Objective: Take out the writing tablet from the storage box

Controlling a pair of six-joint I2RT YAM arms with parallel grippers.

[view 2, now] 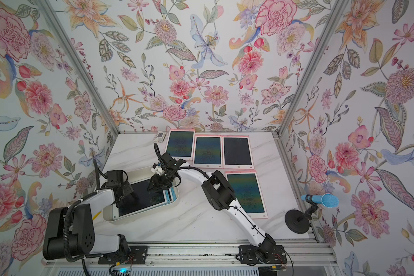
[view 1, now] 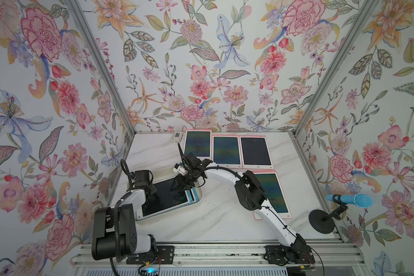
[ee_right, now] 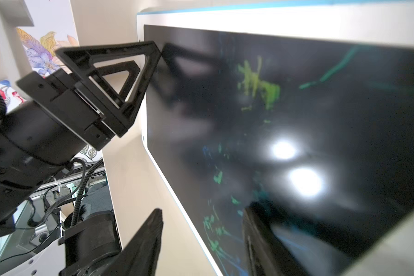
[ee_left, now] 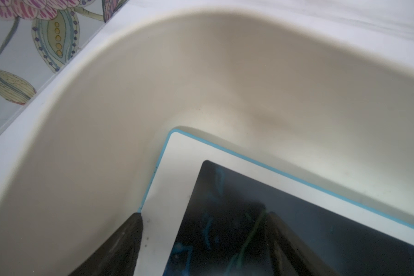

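A writing tablet [view 1: 163, 202] with a blue-edged white frame and dark, scribbled screen lies flat inside the cream storage box [view 2: 108, 214]. Blue and white edges of more tablets [view 1: 194, 194] show at the box's right end. Over the tablet's left part, my left gripper is open, one finger by the short edge and the other over the screen. My right gripper also has its fingers apart, straddling the line of a tablet edge, nothing visibly clasped. Whether its fingertips touch the tablet, I cannot tell.
Several pink-framed tablets lie on the table: a row at the back, including three tablets [view 1: 226, 151], and another tablet [view 1: 273, 193] behind the right arm. A blue cylinder on a black stand [view 1: 322, 221] is at far right. The front middle is clear.
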